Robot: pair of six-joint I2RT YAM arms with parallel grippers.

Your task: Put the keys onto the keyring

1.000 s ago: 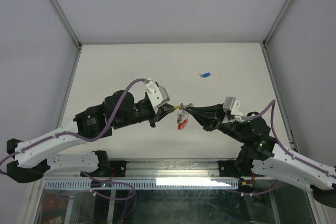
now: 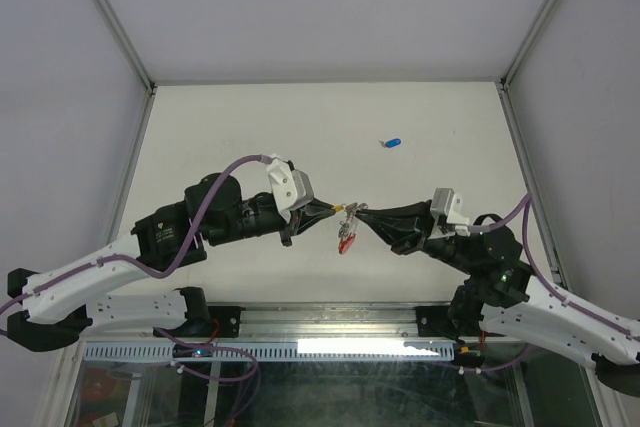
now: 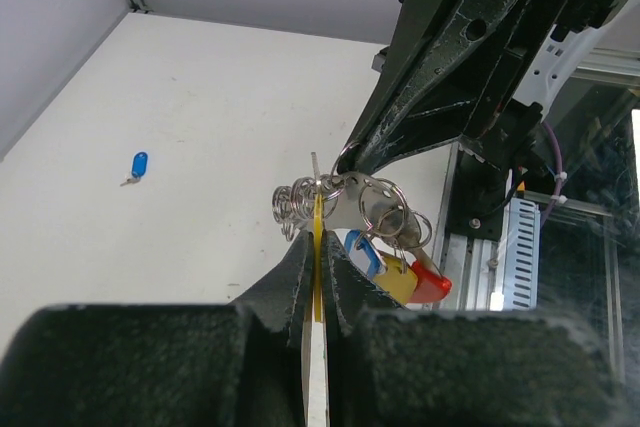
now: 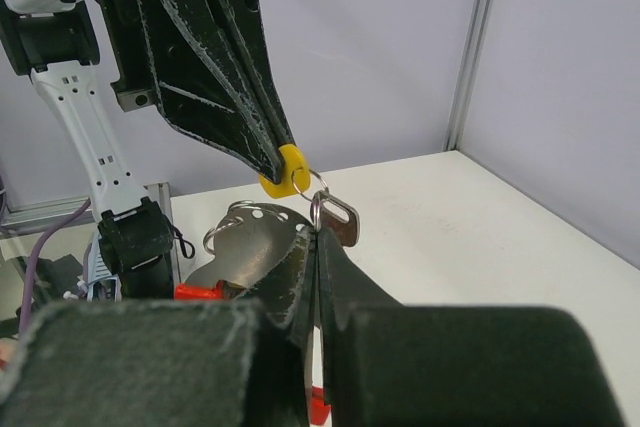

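Note:
Both grippers meet over the middle of the table. My left gripper (image 2: 334, 208) is shut on a yellow-headed key (image 3: 318, 257), held upright in the left wrist view, its tip at the rings. My right gripper (image 2: 360, 211) is shut on the keyring (image 4: 315, 209), from which hangs a bunch with coiled rings, metal plates and red, yellow and blue parts (image 3: 420, 277). In the right wrist view the yellow key head (image 4: 285, 172) is in the left gripper's tips, beside a thin ring; whether the key is threaded on it I cannot tell.
A small blue key (image 2: 392, 143) lies alone toward the back right of the white table. The back of the table is otherwise clear. Walls enclose the sides and back; a metal rail runs along the front edge.
Compared with a second ago, both arms have shifted slightly, the left wrist turning a little and the right moving slightly right and down. The hanging bunch swings a little.

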